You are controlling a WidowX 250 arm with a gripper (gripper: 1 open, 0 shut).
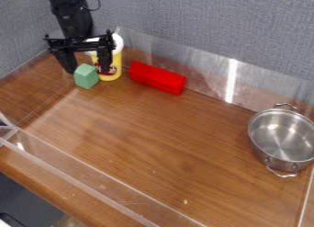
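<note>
My gripper [86, 51], black, hangs at the back left, above and just behind a small green block [84, 76] and in front of a yellow cylindrical container [110, 68] with a white top, partly hidden behind it. Its fingers look spread, though whether anything is between them is hard to tell. A long red rectangular block [157, 77] lies flat right of the yellow container.
A steel pot [280, 139] with handles stands at the right edge. The middle and front of the wooden table [147, 157] are clear. Low transparent walls border it.
</note>
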